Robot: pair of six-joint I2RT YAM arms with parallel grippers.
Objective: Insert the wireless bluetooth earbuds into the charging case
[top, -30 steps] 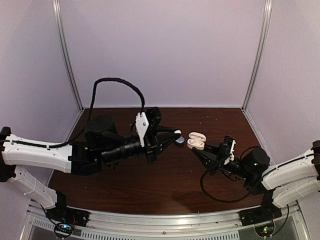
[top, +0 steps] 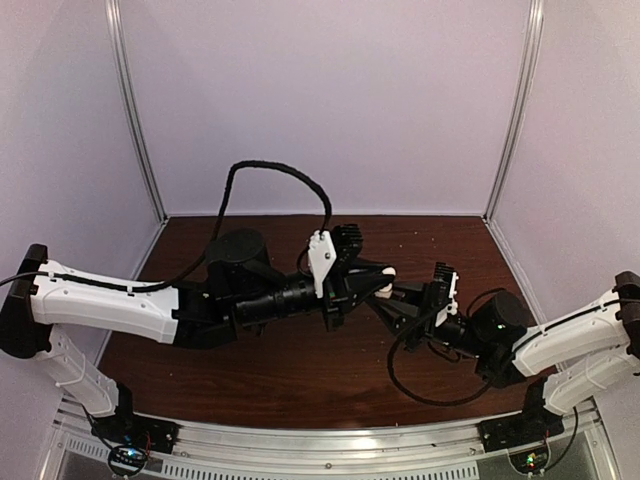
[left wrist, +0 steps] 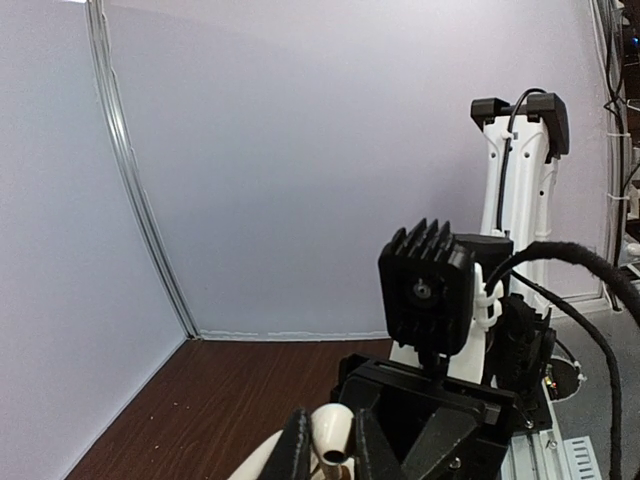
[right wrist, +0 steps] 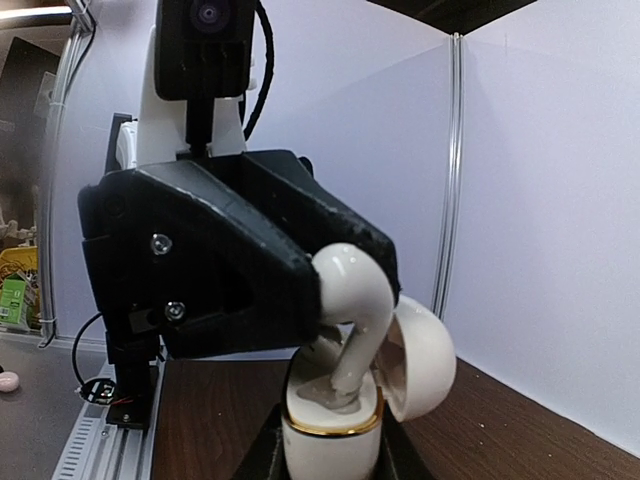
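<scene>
My right gripper [top: 385, 300] is shut on the white, gold-rimmed charging case [right wrist: 331, 445], whose lid [right wrist: 425, 355] stands open. My left gripper [top: 375, 282] is shut on a white earbud [right wrist: 350, 275] and holds it over the case, with the stem reaching down into it; whether it is seated I cannot tell. In the left wrist view the earbud [left wrist: 331, 430] shows between the fingertips. In the top view the case is mostly hidden by the two grippers, which meet at the middle right of the table.
The dark wooden table [top: 260, 380] is bare at its front and back where visible, with pale walls [top: 330, 120] around it and a metal rail [top: 330, 440] along the front edge.
My left gripper has moved right with the earbud, from apart to over the case. My right gripper and case have shifted slightly left since about a second ago.
</scene>
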